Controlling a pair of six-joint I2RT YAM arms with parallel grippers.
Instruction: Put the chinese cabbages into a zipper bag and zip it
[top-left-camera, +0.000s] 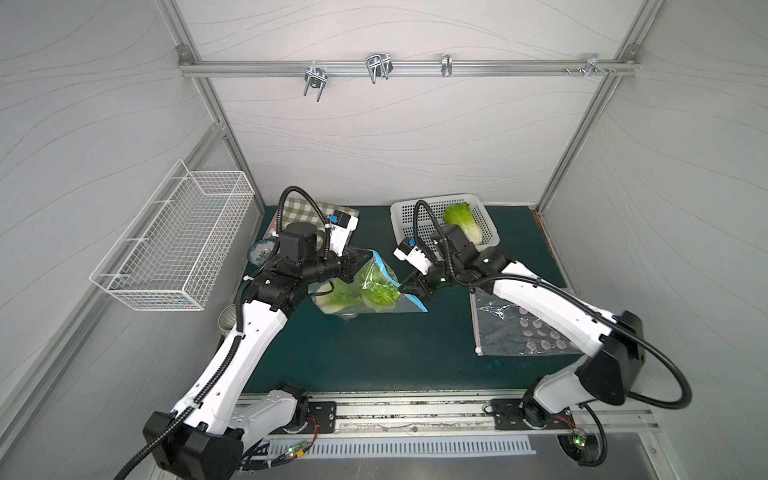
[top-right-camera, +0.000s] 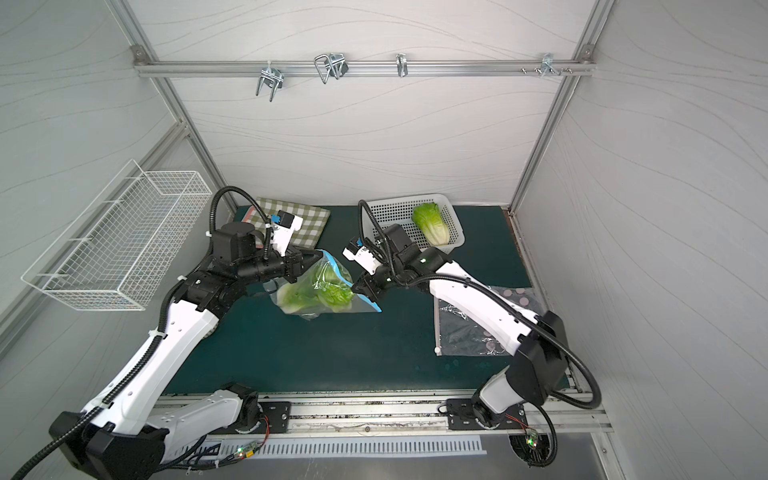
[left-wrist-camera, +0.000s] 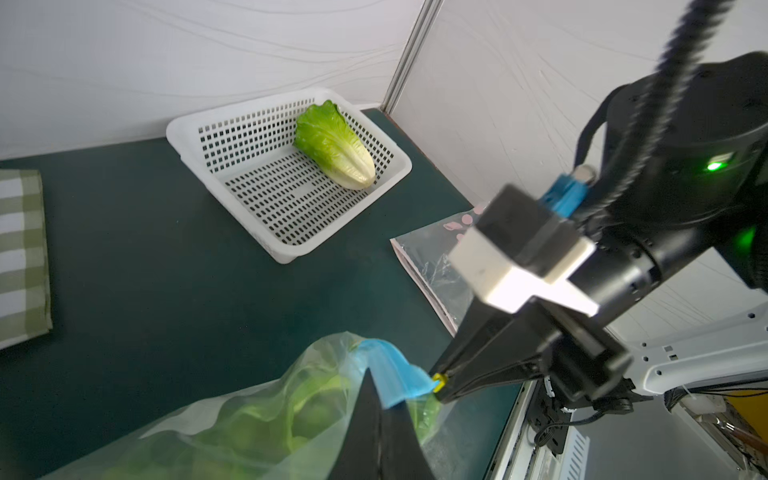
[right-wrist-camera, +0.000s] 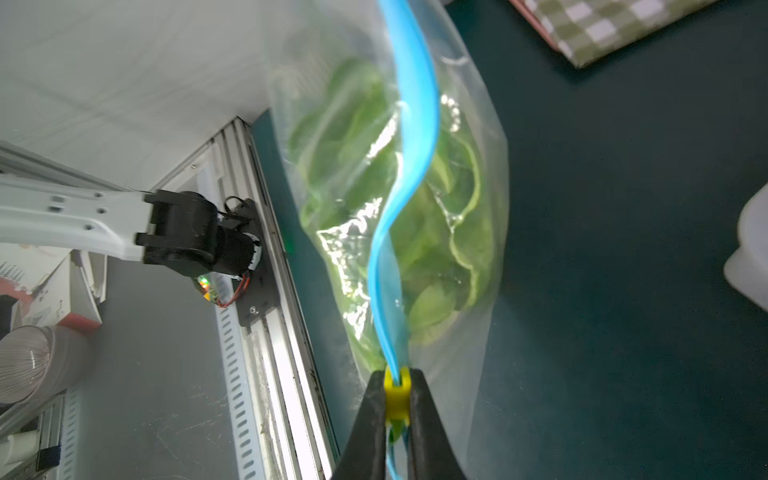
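Note:
A clear zipper bag (top-left-camera: 344, 296) with green cabbage inside hangs between my grippers above the table. Its blue zip strip (right-wrist-camera: 412, 136) runs up from my right gripper, whose black fingers are shut on its yellow slider. In the left wrist view my left gripper is shut at the strip's other end, where the blue strip (left-wrist-camera: 392, 368) lies over its tips; the top views show it at the bag's upper corner. Another cabbage (left-wrist-camera: 336, 148) lies in a white perforated basket (left-wrist-camera: 284, 248) at the back.
A flat printed bag (top-left-camera: 512, 328) lies at the right of the table (top-left-camera: 400, 360). A checked cloth (top-right-camera: 304, 216) is at the back left, partly behind my left arm. A wire basket (top-left-camera: 172, 240) hangs on the left wall. The front middle is clear.

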